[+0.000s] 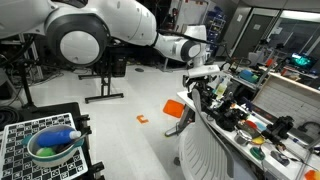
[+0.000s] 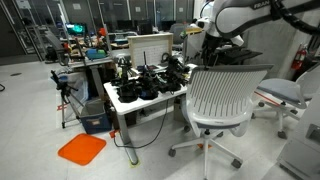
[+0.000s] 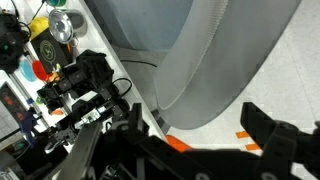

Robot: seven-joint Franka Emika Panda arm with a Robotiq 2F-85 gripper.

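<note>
My gripper is open, its two dark fingers wide apart with nothing between them. Beyond the fingers in the wrist view lie the grey chair back (image 3: 236, 60) and pale floor. Exterior view 1 has the gripper (image 1: 208, 72) up in the air near the far end of the cluttered table. From the other side, in exterior view 2, the gripper (image 2: 207, 46) is above and behind the white chair (image 2: 228, 98). No object touches the fingers as far as I can see.
Black equipment (image 2: 150, 82) crowds the white table (image 2: 125, 104). A bowl (image 1: 55, 150) holding a blue item stands at the left in exterior view 1. An orange mat (image 2: 82, 149) lies on the floor, and open floor stretches left of the table.
</note>
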